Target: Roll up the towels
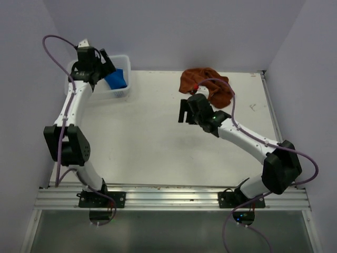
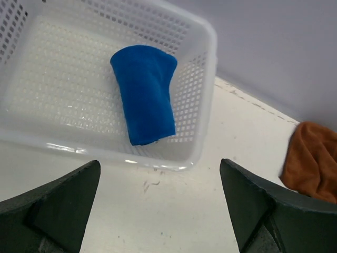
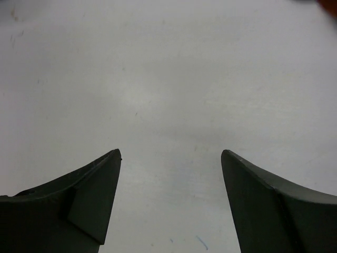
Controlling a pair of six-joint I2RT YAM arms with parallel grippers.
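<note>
A blue towel (image 2: 143, 95), rolled or folded into a bundle, lies in the right part of the white basket (image 1: 126, 90). My left gripper (image 1: 108, 64) hangs above the basket; in the left wrist view its fingers (image 2: 68, 205) stand wide apart with nothing between them. At the back right of the table lies a crumpled brown towel (image 1: 202, 84), its edge also in the left wrist view. Toward the front and left of that towel my right gripper (image 1: 184, 112) stands open over bare table, and its arm covers part of the brown cloth.
The white table (image 1: 142, 142) is clear in the middle and at the front. Grey walls (image 1: 179, 31) close off the back and both sides. A metal rail (image 1: 168, 197) runs along the front edge.
</note>
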